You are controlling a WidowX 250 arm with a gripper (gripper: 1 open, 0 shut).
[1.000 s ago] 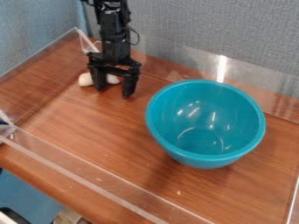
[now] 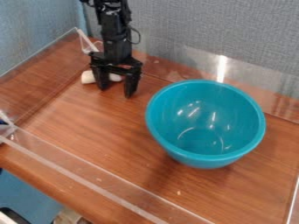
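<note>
My black gripper [image 2: 114, 77] is low over the back left of the wooden table [image 2: 105, 131], its fingers down around a small white object [image 2: 89, 77] that is partly hidden behind them. I cannot tell whether the fingers grip it.
A large teal bowl [image 2: 205, 122] stands on the right half of the table. Clear plastic walls edge the tabletop, with a grey panel behind. The middle and front left of the table are clear.
The gripper and the white object have shifted very slightly; otherwise little differs.
</note>
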